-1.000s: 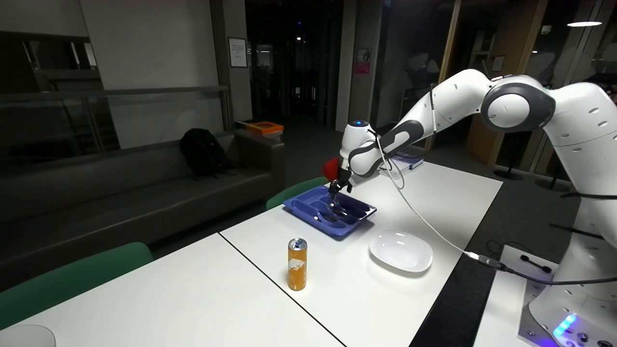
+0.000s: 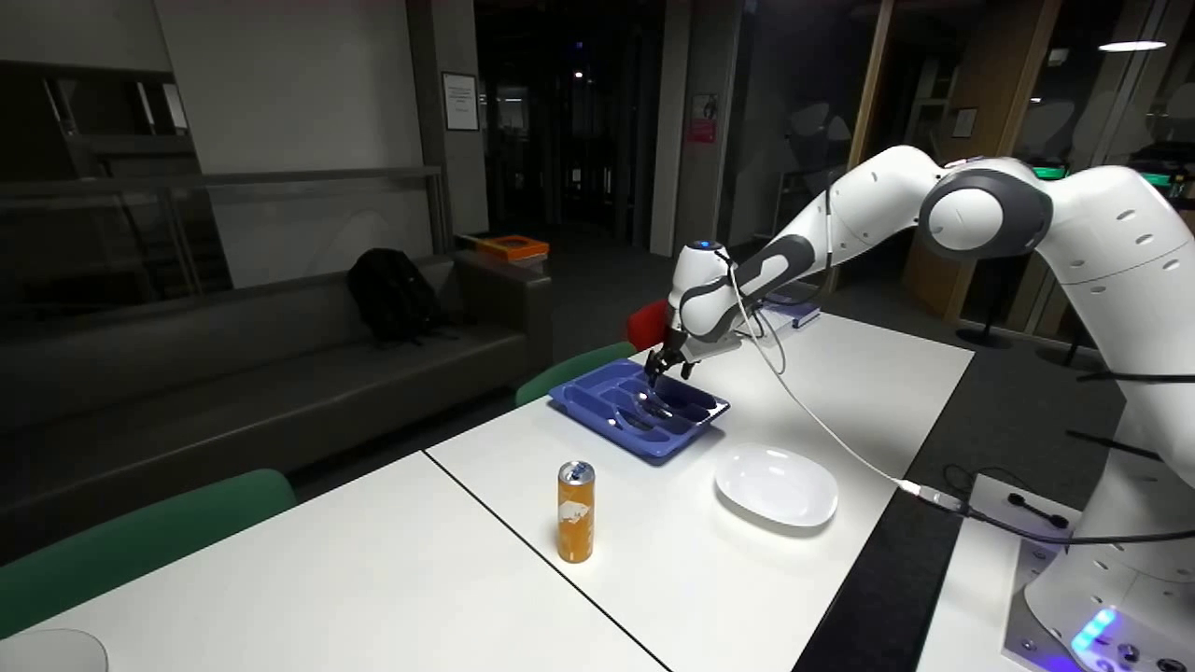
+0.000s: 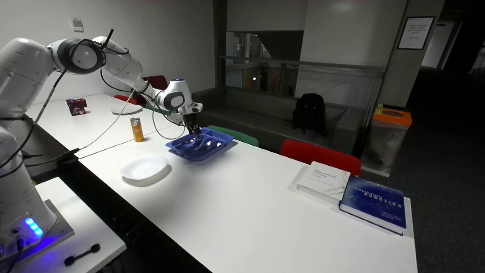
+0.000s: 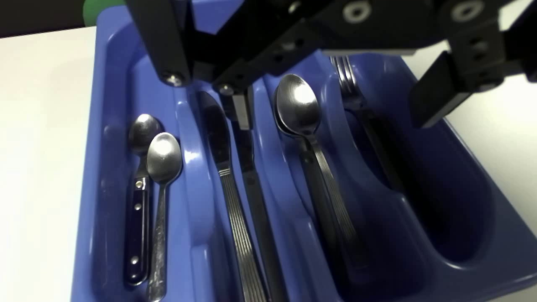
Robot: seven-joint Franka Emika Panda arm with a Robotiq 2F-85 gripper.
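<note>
My gripper stands open over the blue cutlery tray (image 2: pixel 627 446), at the end nearer the sofa, with no cutlery held. One finger pad (image 4: pixel 242 111) is above the knife compartment, the other above the fork side. In the wrist view two small spoons (image 4: pixel 164 160) lie at the left. Two knives (image 4: pixel 234 211) lie beside them, one metal-handled and one black-handled. Stacked larger spoons (image 4: pixel 299 105) fill the following slot, between the fingers as seen from above. A black-handled fork (image 4: pixel 371 130) lies at the right, partly hidden by the gripper body.
A white dish (image 2: pixel 776 486) and an orange can (image 2: pixel 576 513) stand on the table apart from the tray. Books (image 3: pixel 373 203) lie at the far end in the second exterior view. Between dish and books the tabletop (image 3: pixel 273 209) is bare. A cable hangs from the arm.
In exterior view 1, my gripper has shifted slightly right and a little lower over the tray, its hand now more tilted. The tray, dish and can have stayed in place.
</note>
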